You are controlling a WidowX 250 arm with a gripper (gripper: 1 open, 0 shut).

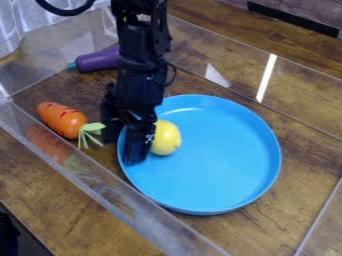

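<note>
The black arm hangs from the top centre of the camera view, its gripper [134,134] low at the left side of a blue plate [219,178]. A yellow round object [166,138] sits on the plate just right of the gripper, partly behind it. The fingers are dark and overlap, so their spread is hard to see. Left of the plate lies an orange toy carrot [62,119] with a green top.
A purple eggplant-like toy [98,59] lies at the back left. Clear walls border the wooden floor [270,112] at the left front and right. Bare wood shows behind and right of the plate.
</note>
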